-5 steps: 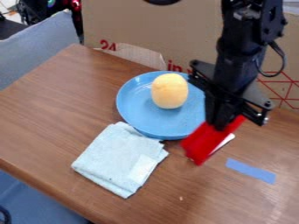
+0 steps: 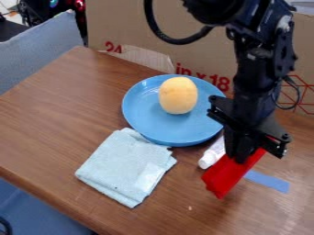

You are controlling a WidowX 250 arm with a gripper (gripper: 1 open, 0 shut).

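My gripper [image 2: 245, 139] points down at the right of the blue plate [image 2: 147, 108], at the upper end of a red object [image 2: 223, 178] that slants over the table; its fingertips are partly hidden, so its grip is unclear. A white tube [image 2: 211, 154] lies behind the red object, partly covered. A round pale orange object [image 2: 178, 95] sits on the plate. A folded light-blue cloth [image 2: 125, 167] lies in front of the plate.
A cardboard box [image 2: 147, 32] stands behind. A strip of blue tape [image 2: 270, 183] is on the table at the right. The wooden table [image 2: 61, 119] is clear at the left.
My gripper and the red object have moved down and to the right over the last second. More of the white tube now shows.
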